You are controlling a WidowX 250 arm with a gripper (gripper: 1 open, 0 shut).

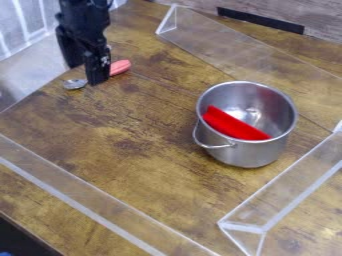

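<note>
My black gripper [84, 60] hangs at the upper left of the camera view, its fingers apart and open, above a small pale silver object [75, 84]. A pink object [118, 67] lies just right of it, partly behind the gripper. A steel pot [243, 150] stands at the right with a long red object [233, 122] inside.
The wooden table [147, 170] is clear through the middle and front. Clear plastic barriers line the edges at left, top right and bottom right.
</note>
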